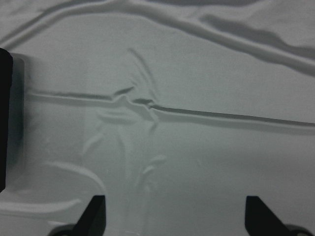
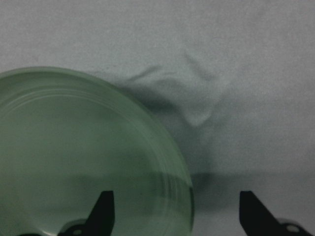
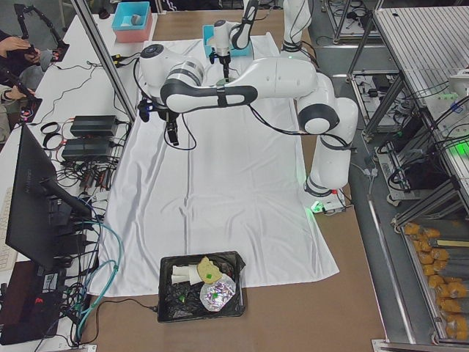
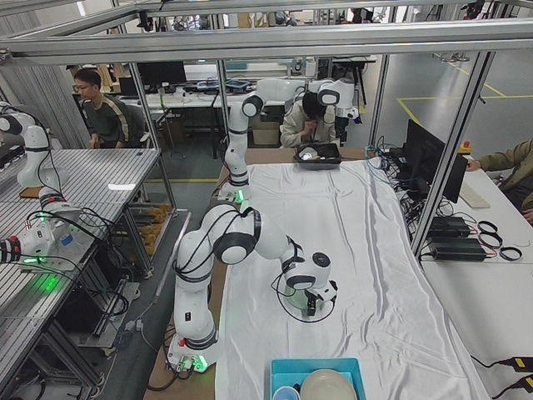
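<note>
A pale green plate (image 2: 88, 132) lies on the white cloth (image 4: 350, 233). My right gripper hangs open over the plate's edge, one finger over the plate and the other beside it, with nothing held. In the camera right view the same plate (image 4: 296, 298) is partly hidden under that arm. My left gripper stands open above bare cloth, with nothing between its fingers; in the camera left view it hangs over the cloth's left part.
A black tray (image 3: 165, 286) with several items sits at one end of the cloth. A blue bin (image 4: 283, 367) with dishes sits at the other end. A monitor (image 3: 33, 205) and cables line the left side. The middle of the cloth is clear.
</note>
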